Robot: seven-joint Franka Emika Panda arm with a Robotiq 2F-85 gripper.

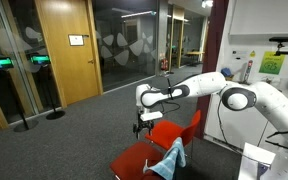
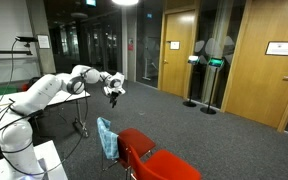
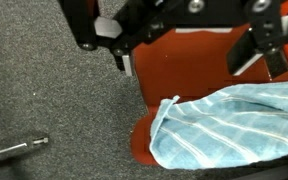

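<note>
A light blue cloth with white stripes lies draped on a red chair. In exterior view 1 the cloth hangs down at the chair's side, and in exterior view 2 the cloth hangs at the left of the chairs. My gripper is raised above the red seats, pointing down, apart from the cloth. From the wrist camera, the gripper stands open over the red chair, nothing between its fingers, with the cloth below and toward the right of the picture.
One more red seat stands close by. A grey metal rod shows near the floor. Grey carpet is clear to the left. A white cabinet stands at the right, behind the arm.
</note>
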